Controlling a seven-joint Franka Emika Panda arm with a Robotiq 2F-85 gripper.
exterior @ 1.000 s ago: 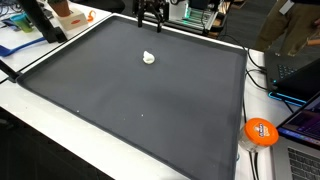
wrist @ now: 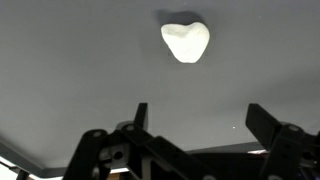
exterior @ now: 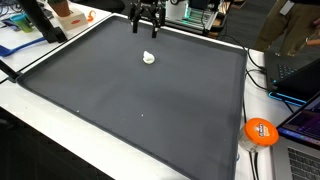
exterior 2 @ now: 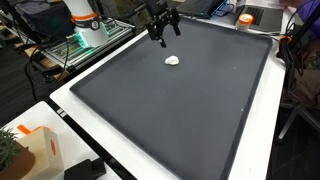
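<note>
A small white, roughly heart-shaped object (wrist: 186,42) lies on the dark grey board (wrist: 70,100), near the top of the wrist view. The same white piece (exterior: 149,58) shows at the board's far side in exterior view 1, and as a pale lump (exterior 2: 171,60) in exterior view 2. My gripper is open, its two black fingers wide apart with only bare board between them. In exterior view 1 the gripper (exterior: 145,30) hangs near the board's far edge, just beyond the white object and apart from it.
An orange-topped round container (exterior: 261,132) stands beside the board, near a laptop (exterior: 300,158). Cables and assorted items (exterior: 30,30) lie behind the board's left corner. Most of the board's surface is clear.
My gripper has shifted slightly to the left in exterior view 1. The white object has stayed in place.
</note>
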